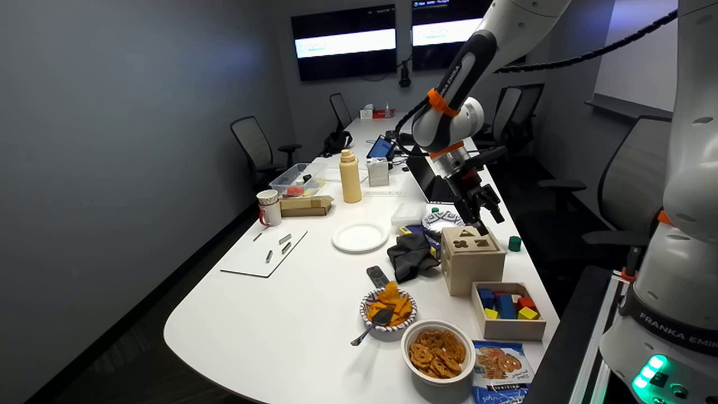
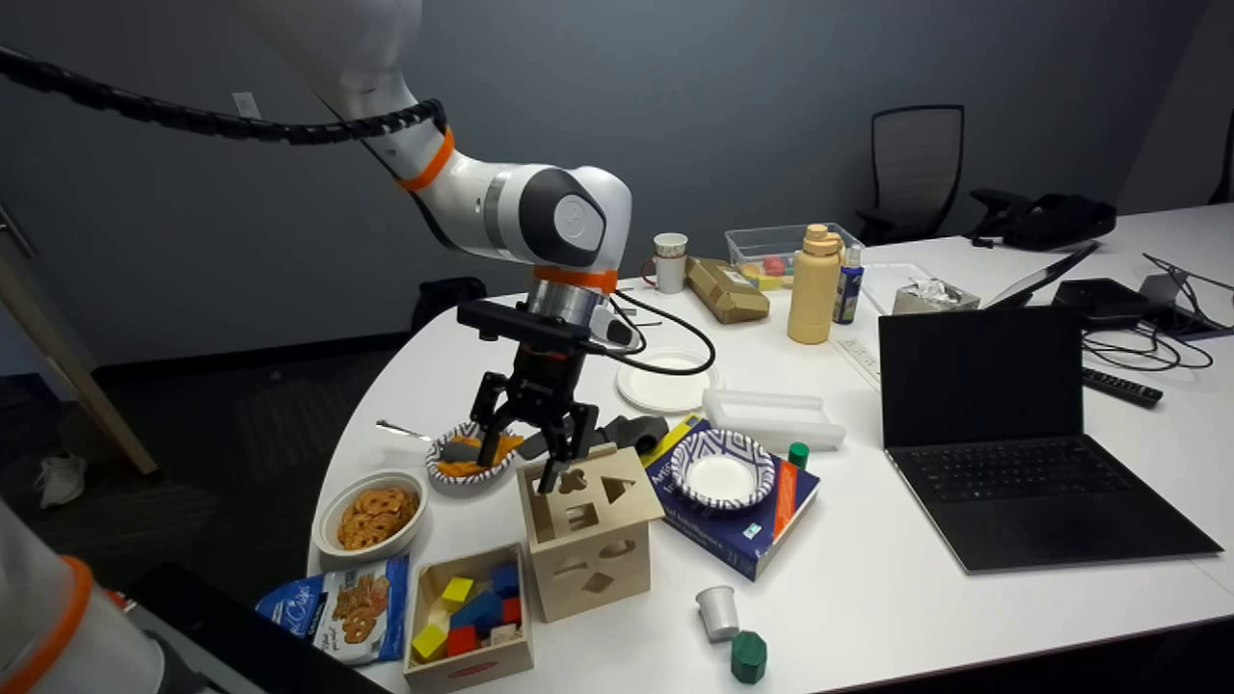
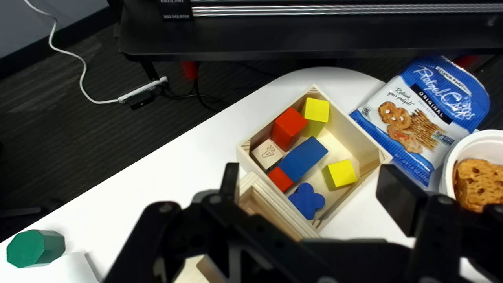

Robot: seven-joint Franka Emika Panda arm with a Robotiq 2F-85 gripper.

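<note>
My gripper is open, and nothing lies between its fingertips. In the second exterior view it hangs tilted above the wooden shape-sorter box (image 2: 602, 567), whose lid has cut-out holes. A shallow wooden tray (image 3: 372, 162) lies past the fingers in the wrist view, beside the sorter. Inside the tray are a red block (image 3: 288, 127), a blue block (image 3: 303, 158), yellow blocks (image 3: 340, 174), a blue flower-shaped block (image 3: 307, 200) and a pale block marked 4 (image 3: 267, 154). Away from the tray, a green block (image 2: 748, 655) stands near the table edge. The gripper partly hides the sorter in the wrist view.
A pretzel bag (image 3: 424, 113) and a bowl of pretzels (image 1: 437, 351) sit close to the tray. Around the sorter are a small grey cup (image 2: 718, 613), a blue book (image 2: 740, 544) with a patterned bowl (image 2: 723, 470), and a dark cloth (image 1: 410, 256). The table's front left is clear.
</note>
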